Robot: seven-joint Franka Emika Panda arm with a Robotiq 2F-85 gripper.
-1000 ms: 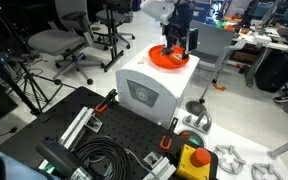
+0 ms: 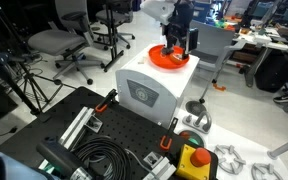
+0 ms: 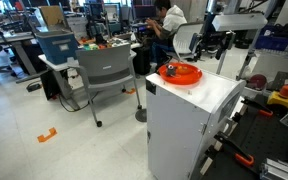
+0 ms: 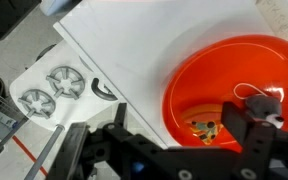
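An orange-red round plate point(image 4: 179, 92) lies on the white cabinet top point(image 4: 134, 50). On it, in the wrist view, rest a small orange and green patterned object point(image 4: 202, 124) and a dark grey object with a thin cord point(image 4: 264, 105). My gripper is open, its dark fingers point(image 4: 124, 150) spread wide at the bottom of the wrist view. In exterior view 1 the gripper point(image 2: 181, 48) hangs above the plate point(image 2: 168, 57). The right finger partly covers the plate's lower part.
A black curved handle point(image 4: 104, 90) and stove-like burner rings point(image 4: 66, 82) lie to the left in the wrist view. A red button on a yellow box point(image 2: 197, 160) and coiled black cable point(image 2: 102, 157) are nearer the robot base. Bare cabinet top surrounds part of the plate.
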